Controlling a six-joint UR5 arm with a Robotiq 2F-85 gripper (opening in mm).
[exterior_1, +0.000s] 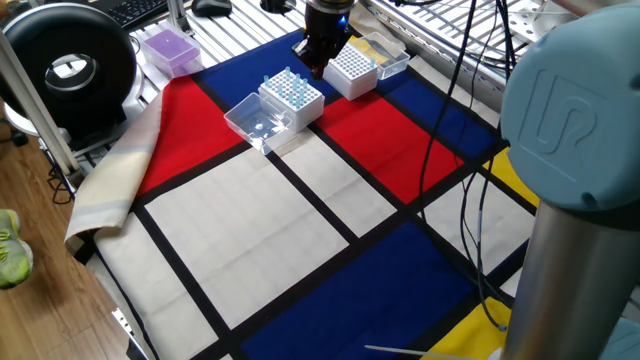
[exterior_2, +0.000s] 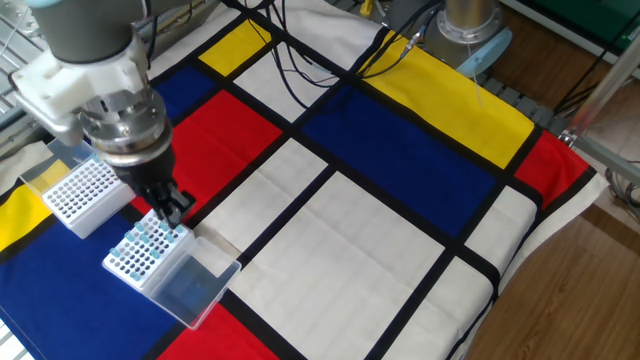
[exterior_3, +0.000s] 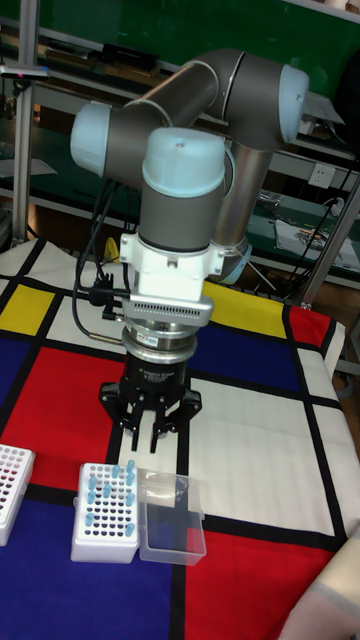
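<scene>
A white rack (exterior_1: 293, 98) of small holes stands on the patterned cloth, with several light blue tips (exterior_3: 105, 487) upright in some of its holes. Its clear lid (exterior_2: 194, 283) lies hinged open beside it. Above the rack's edge hangs my gripper (exterior_3: 146, 439), pointing down. A narrow gap separates its two black fingers (exterior_3: 156, 438), and nothing shows between them. From the second exterior view, the gripper (exterior_2: 176, 214) overlaps the rack's corner; whether it touches a tip cannot be told. A second white rack (exterior_2: 88, 196) stands apart, with no tips visible in its holes.
A clear lid (exterior_1: 385, 55) adjoins the second rack. A purple-topped box (exterior_1: 171, 52) stands past the cloth's edge. Black cables (exterior_1: 463, 200) hang near the arm. Much of the cloth (exterior_1: 245, 235) is bare, with one corner folded over (exterior_1: 115, 180).
</scene>
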